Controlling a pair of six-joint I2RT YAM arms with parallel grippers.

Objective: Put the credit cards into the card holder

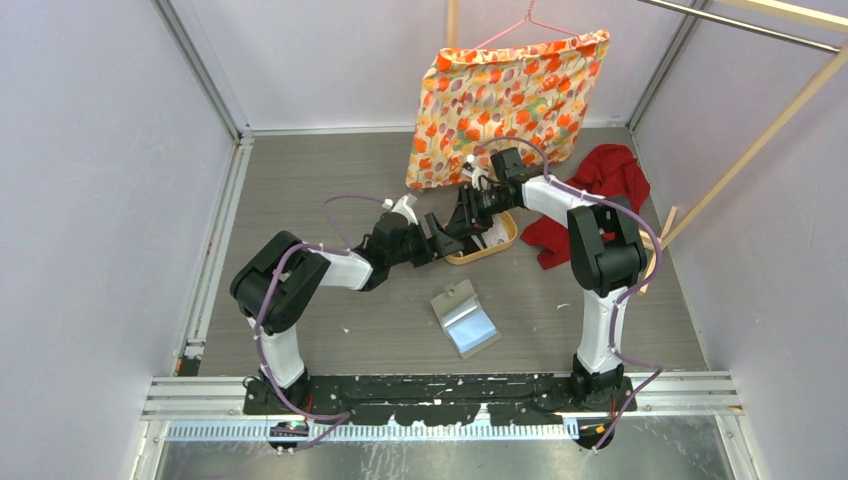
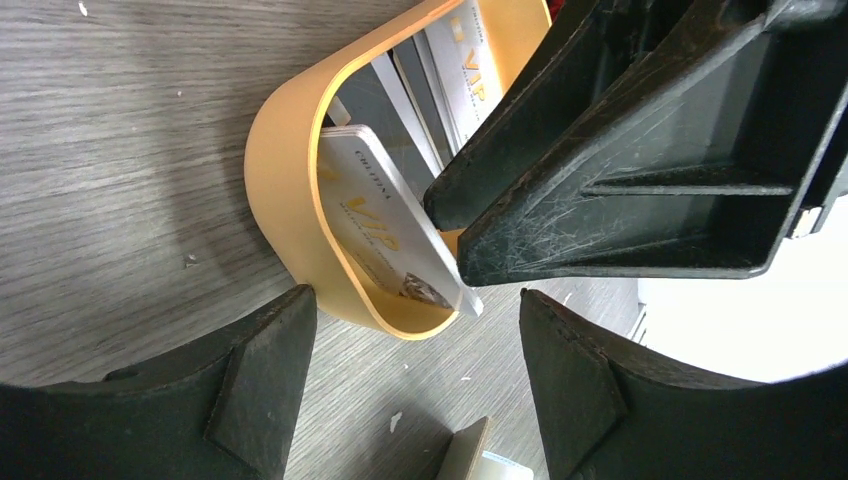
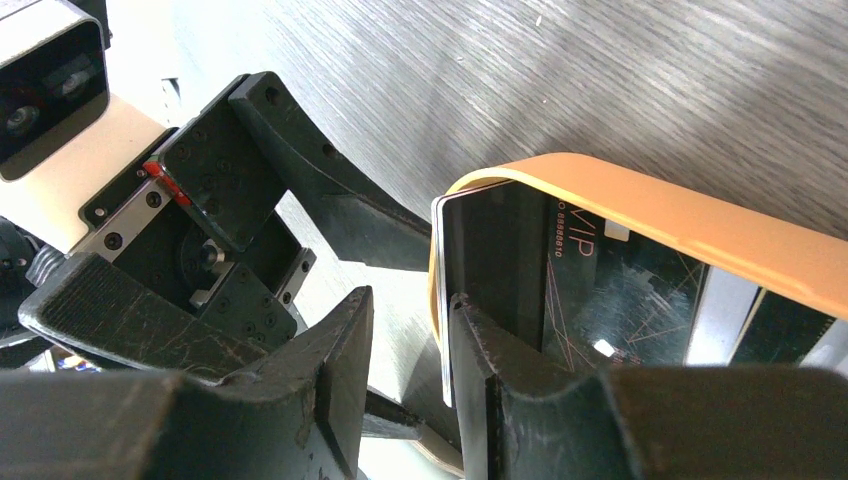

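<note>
A tan oval tray (image 1: 480, 257) holds several cards, some dark and some white with gold VIP print. At its near left end a white VIP card (image 2: 385, 225) leans with one edge up. My left gripper is open around that end of the tray, its fingers apart from the card. Over the tray, my right gripper is partly open, its fingers a small gap apart, one beside the raised card edge (image 3: 441, 300). Whether that finger touches the card is hard to tell. The grey card holder (image 1: 467, 318) lies open on the table nearer the base, showing a pale blue inside.
A red cloth (image 1: 605, 185) lies right of the tray, beneath my right arm. Behind hangs a flowered cloth (image 1: 510, 105) on a pink hanger. Both grippers are close together at the tray. Table around the holder is bare.
</note>
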